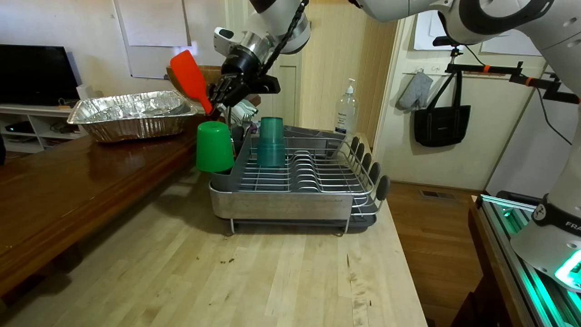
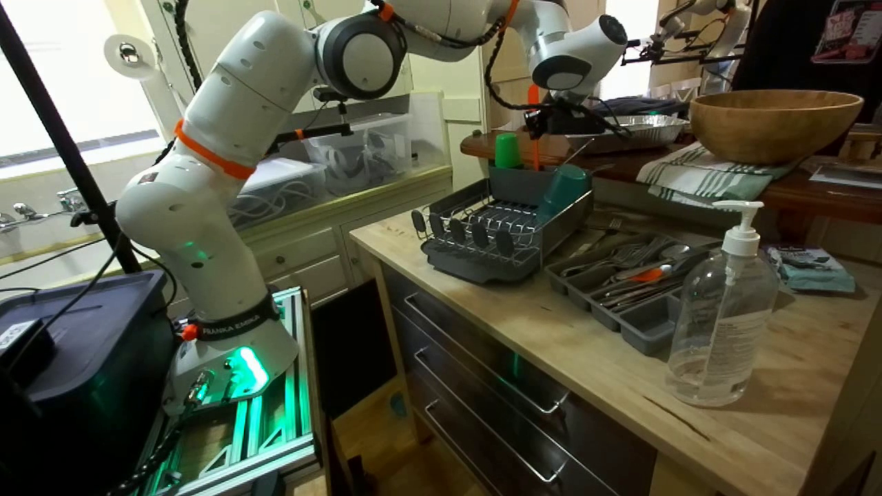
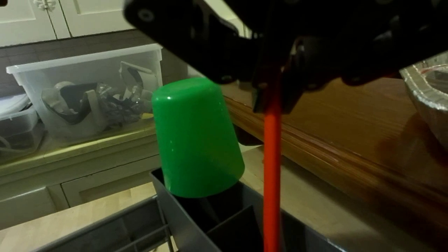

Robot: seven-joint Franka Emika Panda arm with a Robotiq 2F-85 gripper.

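Observation:
My gripper (image 1: 216, 103) is shut on the red spatula (image 1: 189, 76), gripping its shaft below the broad blade, which points up and leans left in exterior view 1. In the wrist view the red handle (image 3: 272, 176) runs straight down from the fingers over the dark utensil holder (image 3: 189, 229) and leaves the frame at the bottom. Its lower end is hidden, so I cannot tell how deep it sits. A green cup (image 3: 195, 138) stands upside down on the holder's end, beside the handle.
The grey dish rack (image 1: 283, 204) carries a teal cup (image 1: 271, 142). At the left a foil tray (image 1: 136, 114) sits on the raised wooden counter (image 1: 81, 169). A cutlery tray (image 2: 637, 331) and a soap bottle (image 2: 717, 331) stand behind the rack. The table's front is clear.

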